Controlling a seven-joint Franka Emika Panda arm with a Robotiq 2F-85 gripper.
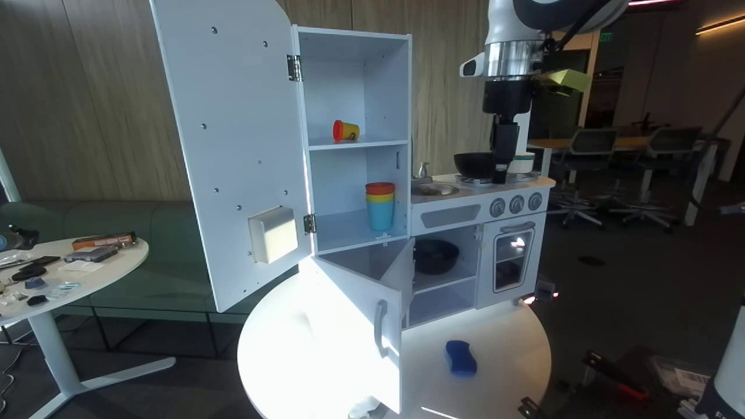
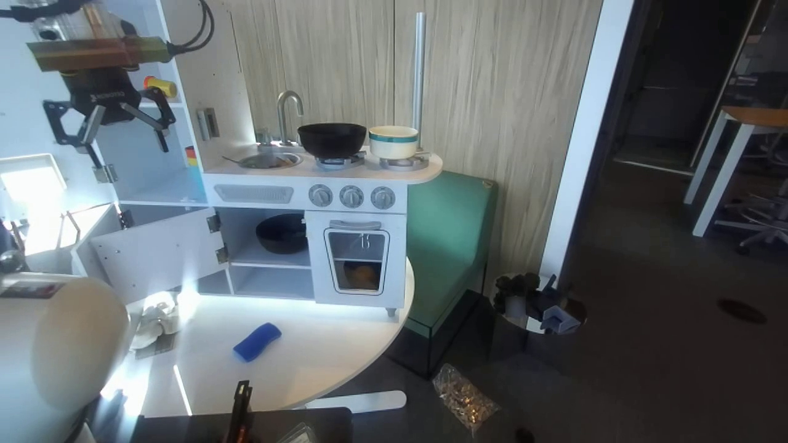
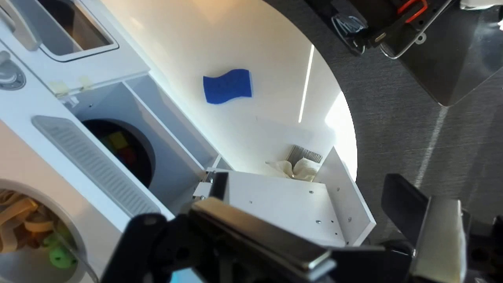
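My gripper is open and empty, its two fingers spread wide and pointing down. In exterior view 1 the gripper appears side-on, overlapping the stove top of the toy kitchen. Seen from the wrist, its fingers frame the open lower cabinet door below. A blue sponge lies on the round white table, apart from the gripper. One black bowl and a cream pot with a green band sit on the burners.
Stacked cups stand and a yellow-red cup lies on its side on the shelves behind a tall open door. Another black bowl is inside the lower cabinet. The sink holds toy items. Bare table surrounds the sponge.
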